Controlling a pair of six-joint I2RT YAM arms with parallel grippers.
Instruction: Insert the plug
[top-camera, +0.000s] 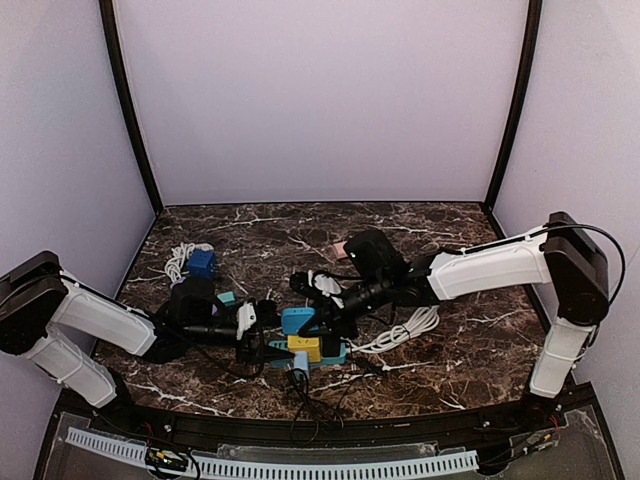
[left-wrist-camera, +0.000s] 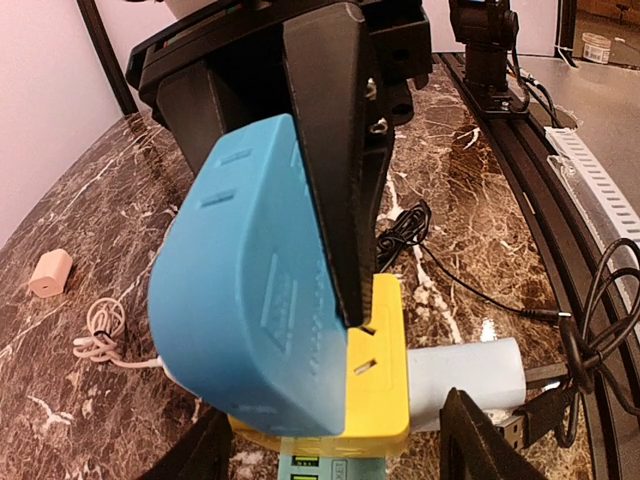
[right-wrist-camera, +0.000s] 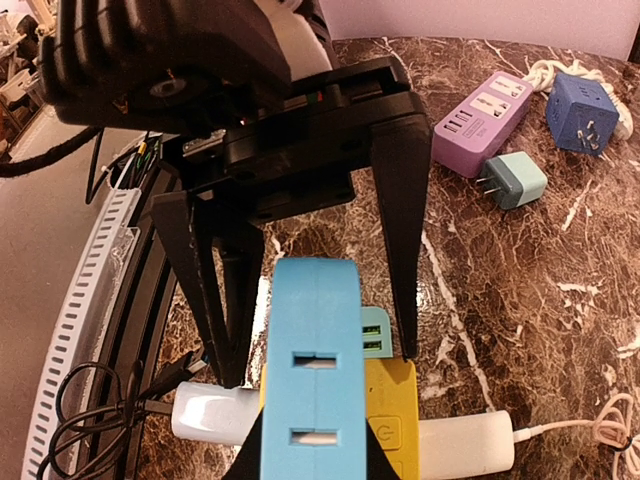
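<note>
A light blue plug block (left-wrist-camera: 230, 270) is held upright in my right gripper (top-camera: 322, 325), whose fingers are shut on it, directly over a yellow power block (left-wrist-camera: 375, 400). Whether it touches the yellow block's sockets is hidden. The yellow block (right-wrist-camera: 390, 410) has white plugs at both sides and a teal piece behind or beneath it. My left gripper (top-camera: 268, 350) stands open low beside the yellow block; in the left wrist view its fingertips frame the block from either side, apparently apart from it.
A purple power strip (right-wrist-camera: 475, 125), blue cube (right-wrist-camera: 580, 112) and mint charger (right-wrist-camera: 515, 180) lie at the left back. A pink charger (left-wrist-camera: 50, 272) sits farther back. Cables lie along the front edge (top-camera: 300, 425) and right.
</note>
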